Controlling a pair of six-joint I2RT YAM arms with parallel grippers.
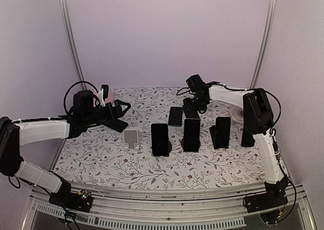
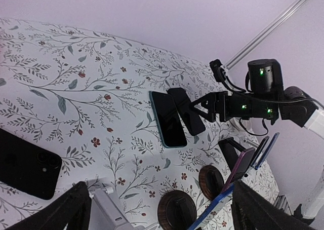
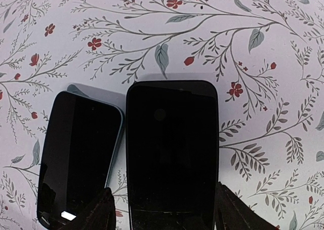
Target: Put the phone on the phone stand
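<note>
A black phone (image 1: 192,115) lies flat on the flowered table at the back, partly under my right gripper (image 1: 195,108). In the right wrist view this phone (image 3: 172,149) runs between the fingers of the right gripper; a narrow gap shows on its left side, while its right edge is close to the other finger. A second phone (image 3: 81,154) lies just left of it. The white phone stand (image 1: 130,139) is empty, front left of centre. My left gripper (image 1: 120,108) hangs open above the left side, nothing between its fingers.
Several stands at the front bear upright phones, among them one phone (image 1: 160,140) at centre and another phone (image 1: 221,132) to the right. A loose black phone (image 2: 25,164) lies below the left arm. The table's front strip is otherwise clear.
</note>
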